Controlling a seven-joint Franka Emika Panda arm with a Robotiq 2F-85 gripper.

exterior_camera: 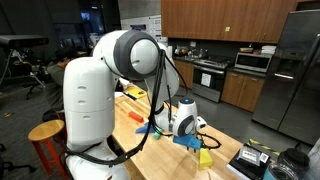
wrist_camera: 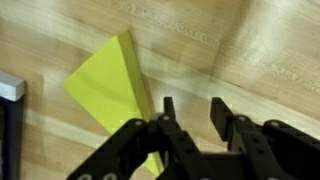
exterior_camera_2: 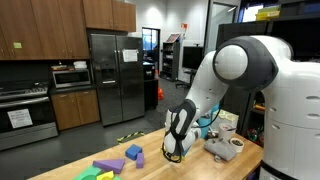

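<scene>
A yellow block (wrist_camera: 104, 82) with a wedge-like outline lies on the wooden table, left of my gripper in the wrist view. Its near end passes behind the left finger. The two fingers are apart, with only bare wood showing between them. In exterior view 1 the same yellow block (exterior_camera: 206, 158) rests on the tabletop, just to the right of the gripper (exterior_camera: 190, 149). Whether a finger touches the block cannot be told.
In exterior view 2, a blue-purple block (exterior_camera_2: 109, 165), a purple block (exterior_camera_2: 132, 152) and a green piece (exterior_camera_2: 88, 173) lie on the table. A dark-edged object (wrist_camera: 11, 120) borders the wrist view's left side. Bare wood (wrist_camera: 255, 55) lies to the right.
</scene>
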